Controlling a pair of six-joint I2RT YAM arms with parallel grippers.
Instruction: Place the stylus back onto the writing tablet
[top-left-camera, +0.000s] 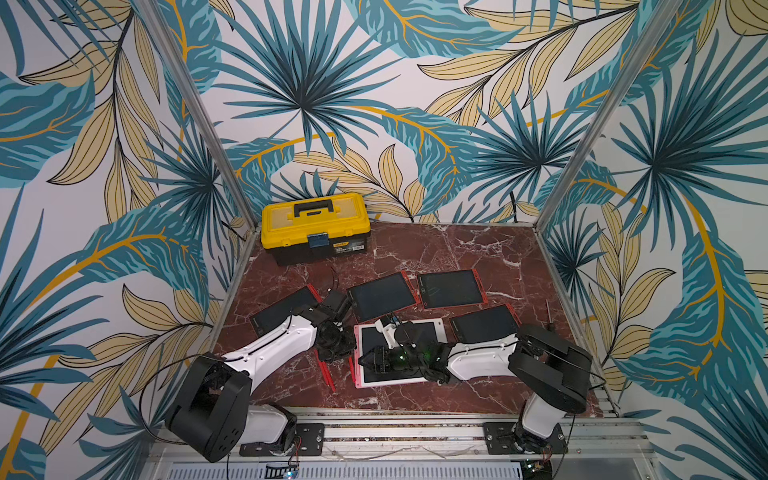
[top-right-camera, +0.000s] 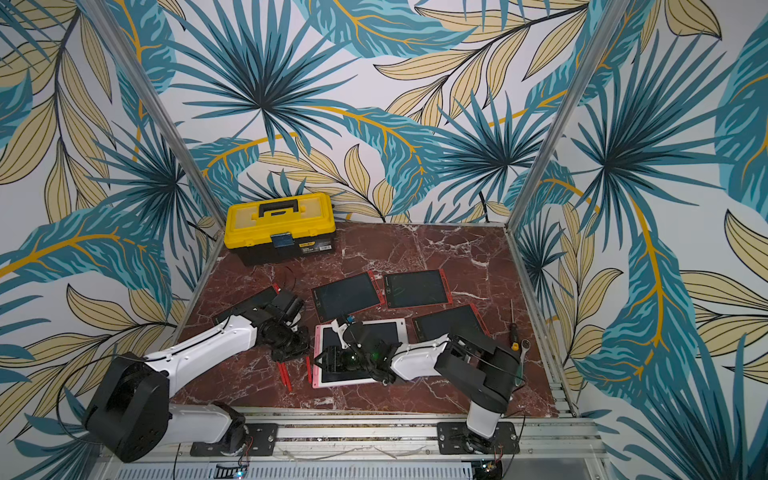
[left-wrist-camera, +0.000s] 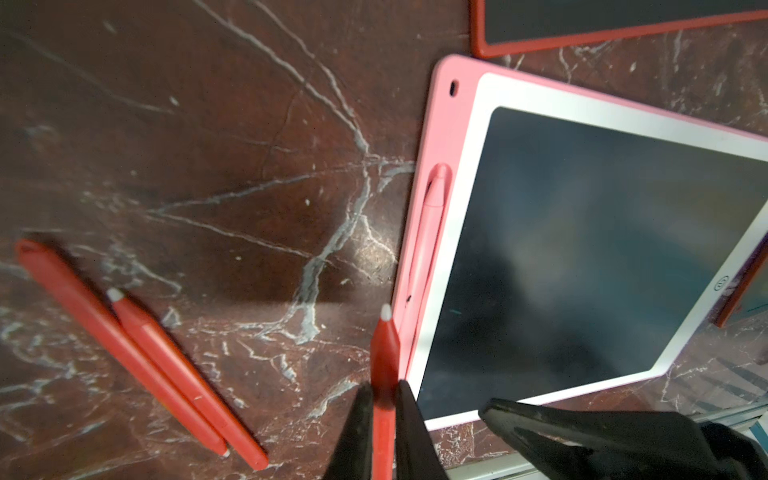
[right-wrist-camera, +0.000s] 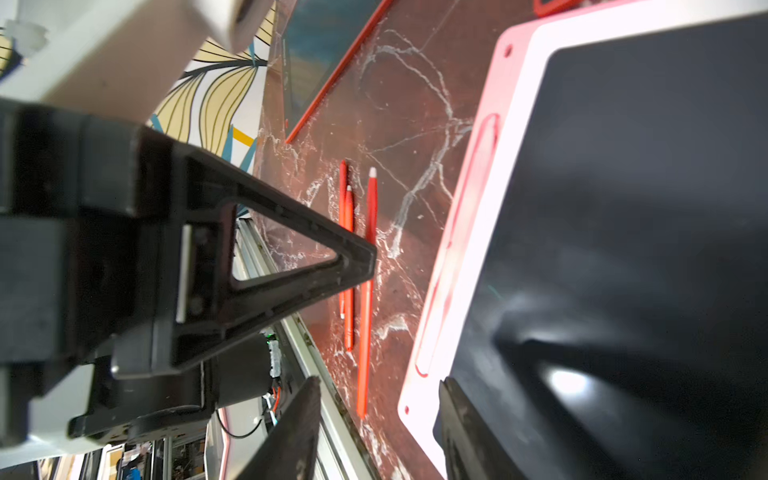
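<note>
The pink-and-white tablet (left-wrist-camera: 576, 256) lies at the front centre, a pink stylus (left-wrist-camera: 426, 240) in its side slot. My left gripper hangs shut just left of that slot; a red stylus (left-wrist-camera: 384, 360) shows at its fingertips, but whether between or beneath them is unclear. Two more red styluses (left-wrist-camera: 160, 356) lie further left. Over the tablet, my right gripper is part open, with nothing visible between its fingers.
Red-framed tablets (top-left-camera: 448, 288) lie around the pink one. A yellow toolbox (top-left-camera: 312, 224) stands at the back left; a screwdriver (top-right-camera: 513, 336) lies at the right edge. The back right is clear.
</note>
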